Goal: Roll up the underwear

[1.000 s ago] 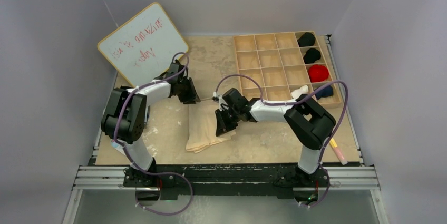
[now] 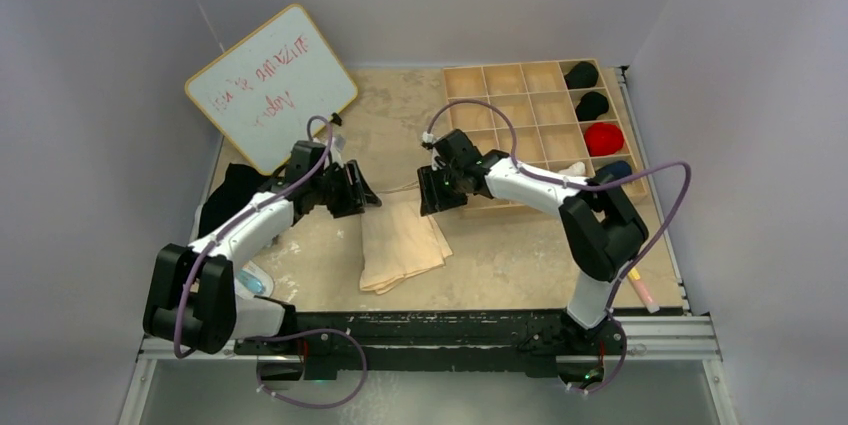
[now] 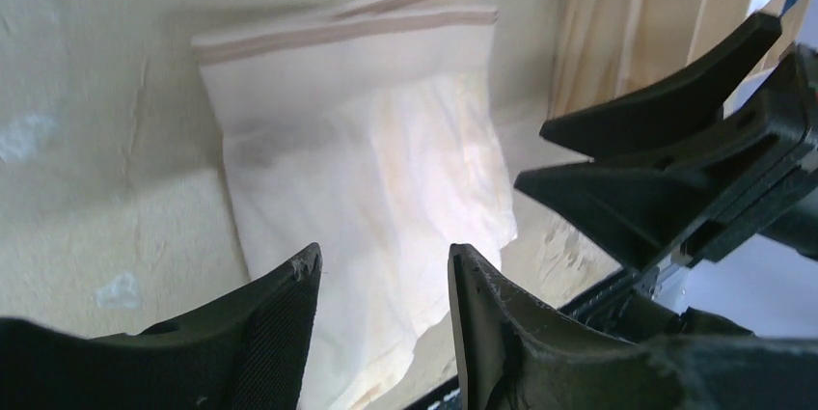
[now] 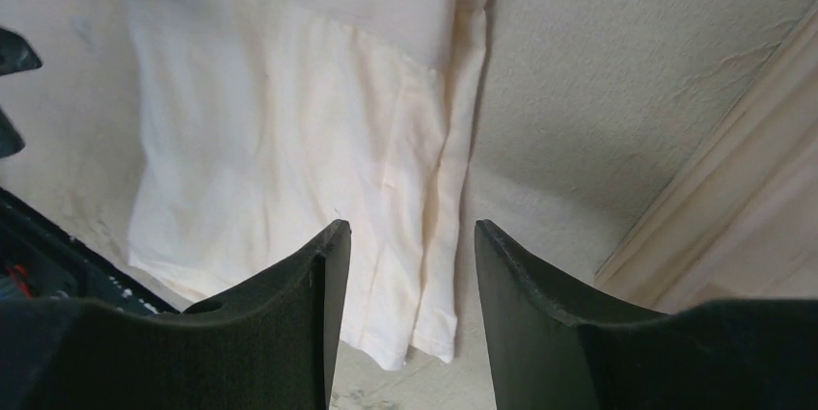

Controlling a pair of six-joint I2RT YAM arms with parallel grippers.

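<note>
The cream underwear (image 2: 398,245) lies folded flat on the table, with striped waistband edges at its top in both wrist views (image 3: 347,159) (image 4: 280,150). My left gripper (image 2: 355,195) hovers over its upper left part, open with nothing between its fingers. My right gripper (image 2: 432,193) is open and empty above its upper right part; it also shows at the right of the left wrist view.
A wooden divider box (image 2: 520,95) at back right holds dark, red and white rolled items. A whiteboard (image 2: 270,85) lies back left, dark cloth (image 2: 225,195) at left. Bare table lies in front of the box.
Compared with about a second ago, my left gripper is slightly closer to the front of the table, and my right gripper is closer to the box. The underwear lies nearly unchanged.
</note>
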